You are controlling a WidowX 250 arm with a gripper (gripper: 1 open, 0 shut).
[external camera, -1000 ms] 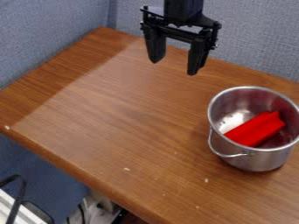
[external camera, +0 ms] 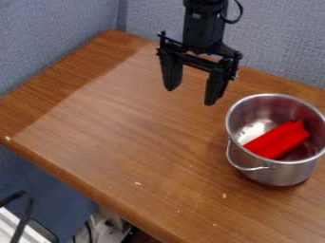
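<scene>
My black gripper hangs over the back middle of the wooden table, its two fingers wide apart with nothing between them. To its lower right stands a steel pot with a thin handle. A red block-shaped object lies tilted inside the pot.
The wooden table is clear on the left and in the middle. Grey padded walls border it at the back and left. Some cables and white items sit below the table's near left edge.
My gripper has come down and slightly forward from higher at the back. The pot and red object have not moved.
</scene>
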